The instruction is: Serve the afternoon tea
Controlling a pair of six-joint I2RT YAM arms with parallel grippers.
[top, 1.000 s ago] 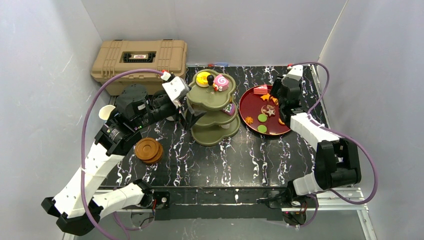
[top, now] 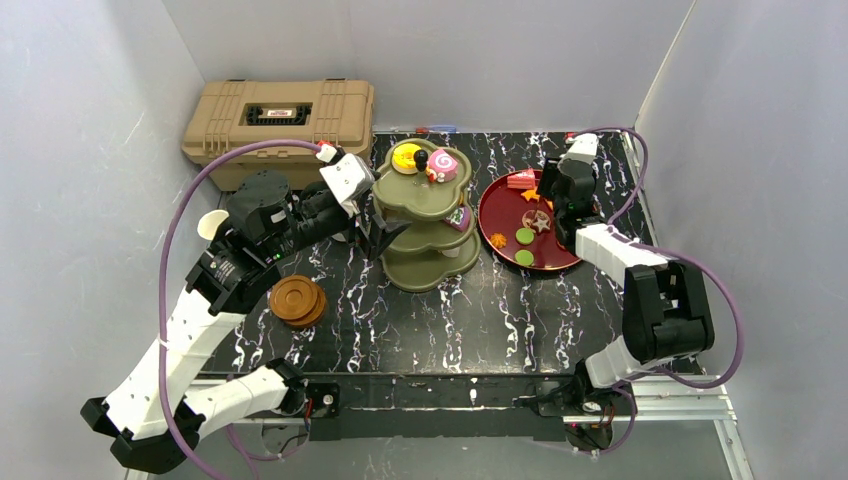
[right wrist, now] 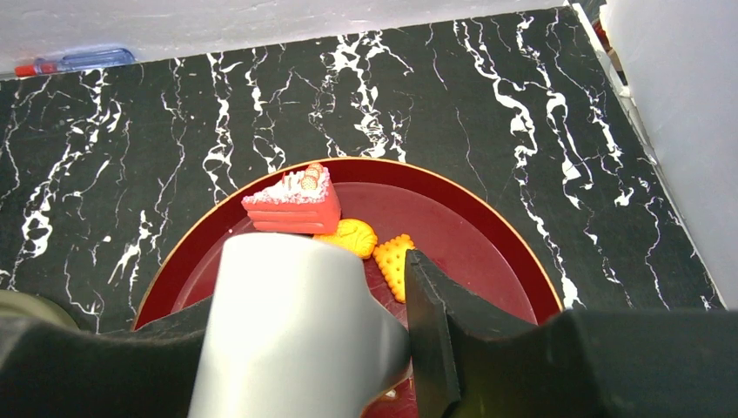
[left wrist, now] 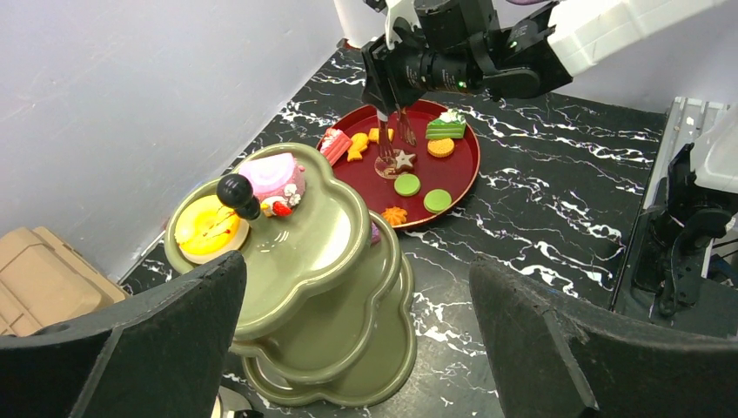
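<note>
Over the dark red tray [top: 488, 240], my right gripper has a smooth white utensil [right wrist: 278, 322] between its fingers. Thin pale tong-like prongs show below it in the left wrist view, above the star biscuit [left wrist: 404, 161]; whether they touch anything is unclear. The tray holds a red cake slice [right wrist: 296, 209], yellow biscuits [right wrist: 393, 266], green rounds [left wrist: 438, 201] and a green cake piece [left wrist: 446, 127]. A green tiered stand [top: 424, 262] carries a yellow cake [left wrist: 205, 228] and a pink cake [left wrist: 275, 178] on top. Beside the stand, my left gripper [top: 386, 240] is open and empty.
A tan toolbox [top: 280, 120] fills the back left corner. Brown coasters [top: 297, 300] lie stacked at the left, near my left arm. A pen-like item [right wrist: 96, 58] lies by the back wall. The marble tabletop [top: 450, 330] is clear at the front.
My right arm has shifted slightly left over the tray. The left arm, stand and tray look still.
</note>
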